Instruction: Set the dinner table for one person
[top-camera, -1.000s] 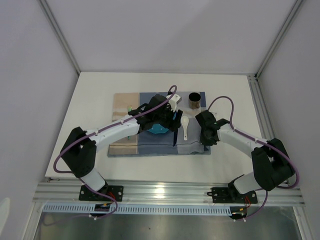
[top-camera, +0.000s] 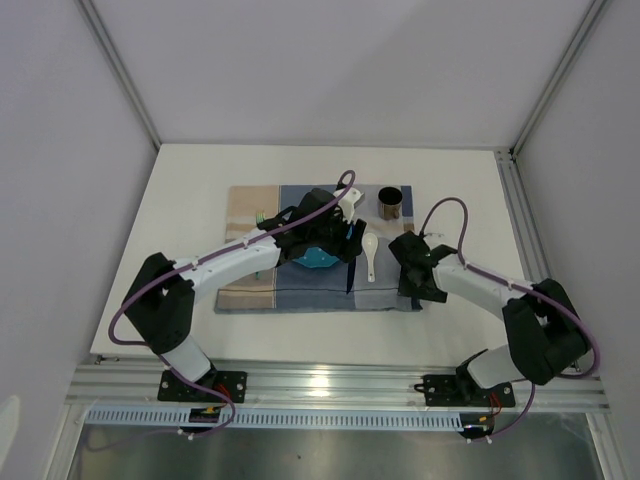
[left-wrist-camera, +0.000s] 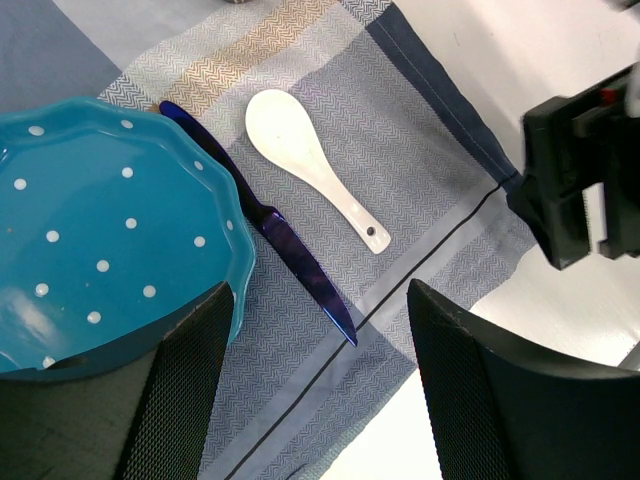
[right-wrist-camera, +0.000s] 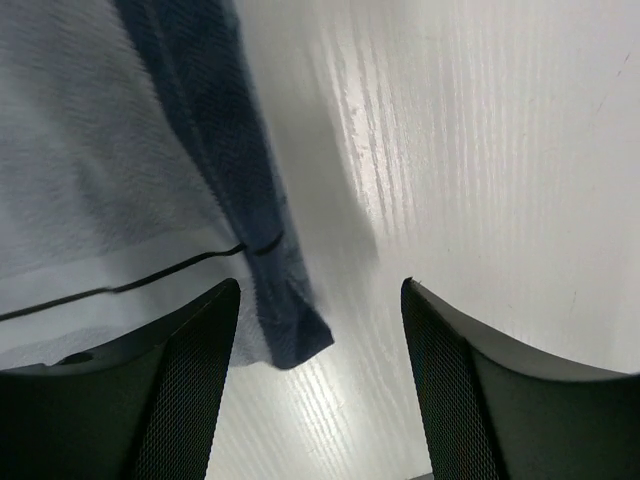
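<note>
A striped placemat (top-camera: 250, 295) holds a blue dotted plate (left-wrist-camera: 100, 230), a dark purple knife (left-wrist-camera: 305, 270), a white spoon (left-wrist-camera: 300, 150), a metal cup (top-camera: 390, 205) and a green fork (top-camera: 258, 220), partly hidden. My left gripper (top-camera: 349, 236) hangs over plate and knife, its fingers apart with nothing between them in its wrist view. My right gripper (top-camera: 420, 290) is open at the mat's right edge, above the near corner (right-wrist-camera: 290, 330), with nothing held.
White table (top-camera: 175, 200) is clear around the mat, notably at the left and back. Walls enclose the back and sides. My right gripper shows at the right of the left wrist view.
My right gripper has moved slightly toward the front and turned at the mat's corner. The left arm and the tableware look unchanged.
</note>
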